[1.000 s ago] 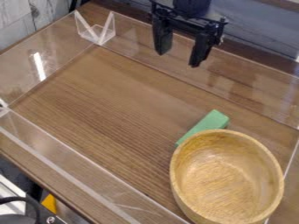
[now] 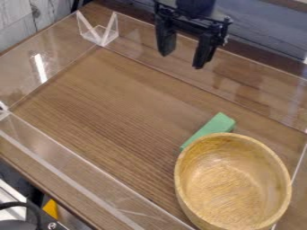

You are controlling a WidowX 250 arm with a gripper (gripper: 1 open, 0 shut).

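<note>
My gripper [image 2: 186, 47] hangs at the top centre of the camera view, open, its two dark fingers apart above the wooden floor of the workspace. Below and to the right, a green block [image 2: 210, 128] lies flat at the back edge of a large beige bowl [image 2: 232, 182], which sits at the bottom right. Nothing shows between the fingers.
A clear angular piece [image 2: 99, 29] stands at the top left. The middle and left of the wooden surface [image 2: 108, 117] are bare. Raised edges run along the back and left, and a dark cable lies at the lower left.
</note>
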